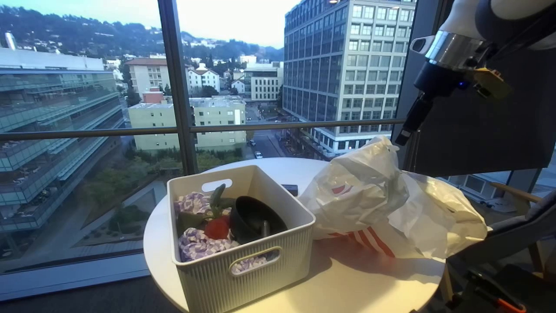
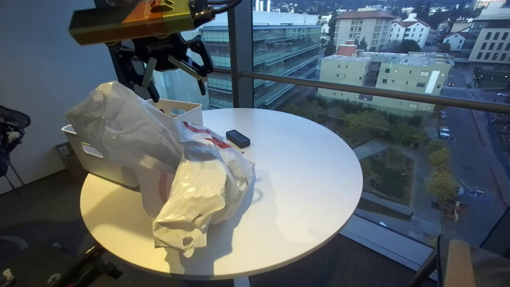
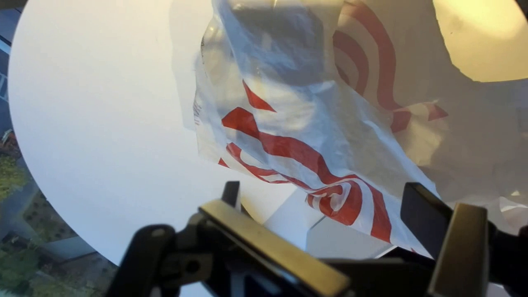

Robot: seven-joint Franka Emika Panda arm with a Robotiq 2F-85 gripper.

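A crumpled white plastic bag (image 1: 359, 193) with red stripes lies on the round table beside a ribbed bin. My gripper (image 2: 177, 93) is open, with its fingers spread and nothing between them. In exterior view 2 it appears above and behind the bag (image 2: 138, 129). Looking down in the wrist view, the bag (image 3: 302, 123) spreads below my gripper, its lower part showing between the fingers; I cannot tell that they touch. The white bin (image 1: 250, 276) holds purple-and-white cloth (image 1: 200, 248), a dark bowl (image 1: 255, 216) and a red item with green leaves (image 1: 216, 228).
A small black box (image 2: 237, 138) sits on the round white table (image 2: 306, 167), behind the bag. The window side of the tabletop is bare. A chair (image 2: 459, 263) stands past the table's edge.
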